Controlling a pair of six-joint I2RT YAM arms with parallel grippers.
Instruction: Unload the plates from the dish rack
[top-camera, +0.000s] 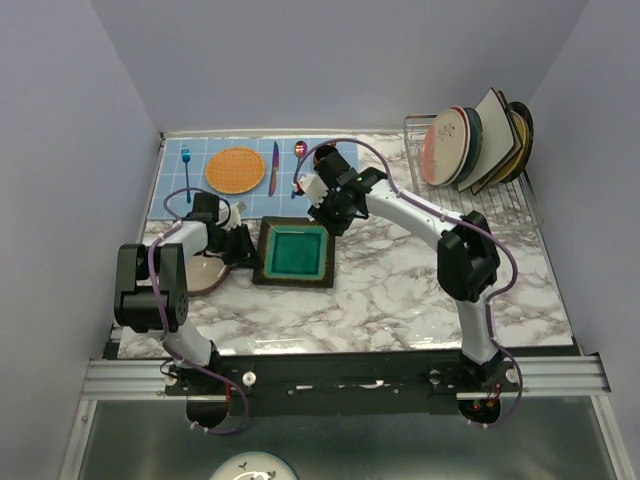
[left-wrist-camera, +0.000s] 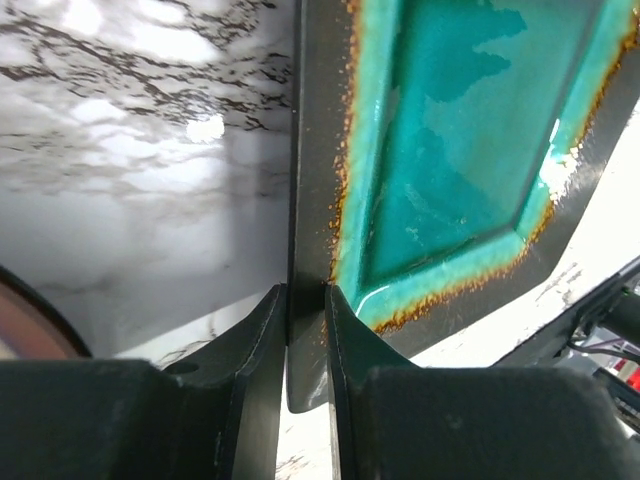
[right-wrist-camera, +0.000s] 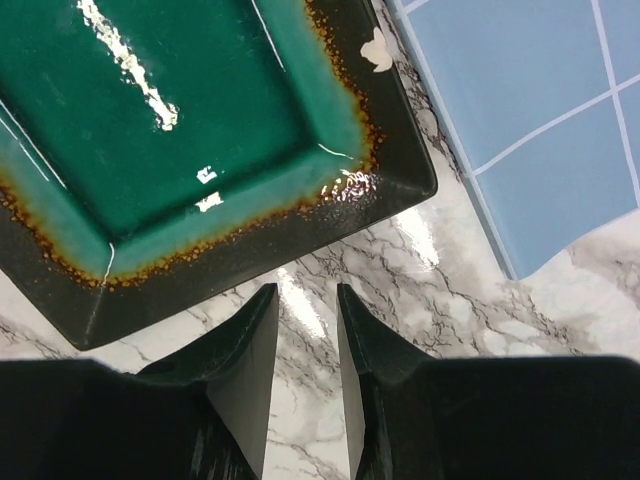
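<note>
A square green plate (top-camera: 296, 251) with a dark rim lies at the middle-left of the marble table. My left gripper is shut on its dark rim at a corner. The right gripper stands part open just off the plate's edge, bare marble between its fingers, nothing held. Several plates stand upright in the wire dish rack (top-camera: 512, 205) at the back right, among them a pink plate (top-camera: 441, 148) and a white square plate (top-camera: 488, 136). Beside the left arm a round plate (top-camera: 203, 272) lies flat, partly hidden by that arm.
A blue checked cloth (top-camera: 215, 150) at the back left carries a woven orange mat (top-camera: 235, 170), a blue fork (top-camera: 186, 172), a knife (top-camera: 274, 168) and a spoon (top-camera: 300, 149). Open marble lies at the centre and right front.
</note>
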